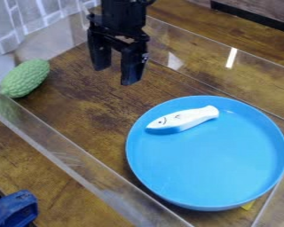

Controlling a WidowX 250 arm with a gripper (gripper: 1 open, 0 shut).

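Observation:
My dark gripper (118, 58) hangs at the top centre over the wooden surface, its two fingers apart with nothing visible between them. Below and right of it lies a blue plate (208, 173) with a white, fish-like object (183, 119) on its upper left part. A green, textured oval object (26, 78) lies at the left, apart from the gripper.
A blue object (11, 210) sits in the bottom left corner. Clear plastic edges run along the sides of the surface. The wood between the green object and the plate is bare.

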